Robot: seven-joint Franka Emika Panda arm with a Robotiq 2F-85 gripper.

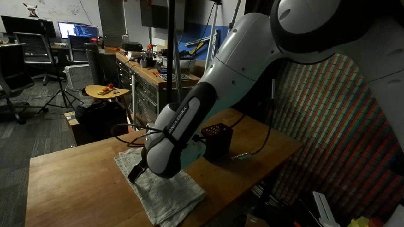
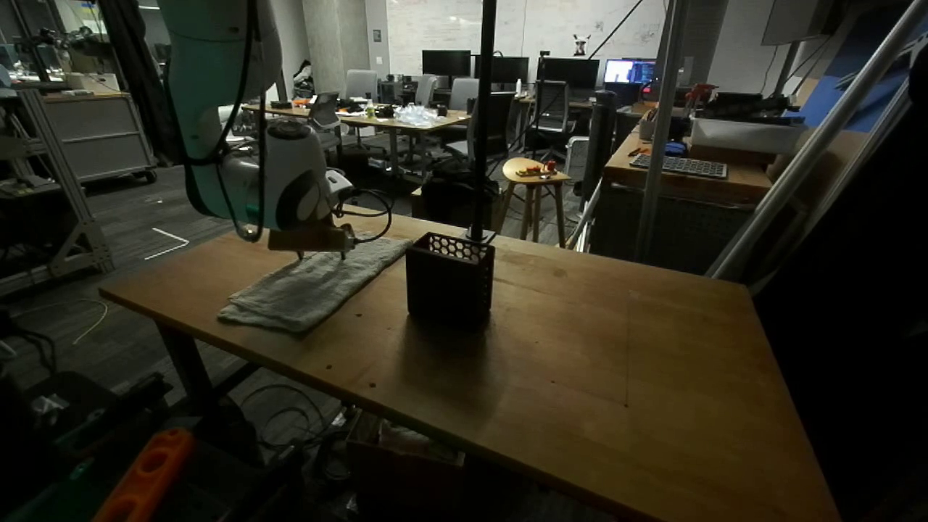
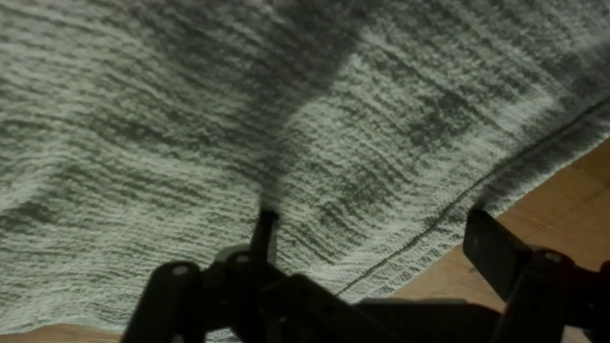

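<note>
A folded grey-green cloth [image 1: 170, 194] lies flat on the wooden table. In exterior view 2 the same cloth [image 2: 287, 291] reaches from the table's front left towards the far edge. My gripper is open low over one side of the cloth, with the stitched hem [image 3: 423, 240] running between its fingers. The left fingertip is over the cloth, and the right one is at the cloth's edge beside bare wood. Both fingertips appear to be at or just above the fabric; whether they touch it I cannot tell.
A black perforated basket [image 2: 449, 283] stands on the table, close to the arm in exterior view 1. The wooden table [image 2: 652, 365] is bare on the basket's far side from the cloth. A cable [image 1: 269, 128] hangs in the air beside the arm.
</note>
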